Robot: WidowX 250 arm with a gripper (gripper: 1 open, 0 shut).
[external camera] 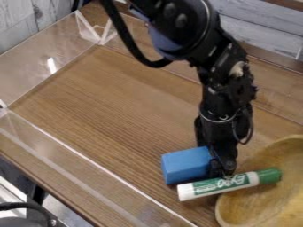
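My black gripper (pixel 217 155) is lowered at the right, directly over the right end of a blue block (pixel 183 167), its fingers open and partly hidden by the arm body and the block. A green-and-white marker (pixel 219 184) lies just in front of the block, its right part over the edge of a tan wooden bowl (pixel 267 213) at the bottom right.
The wooden table (pixel 95 106) is clear across its middle and left. Transparent side walls run along the left and near edges, with a white plank wall behind. A black cable loops at the bottom left.
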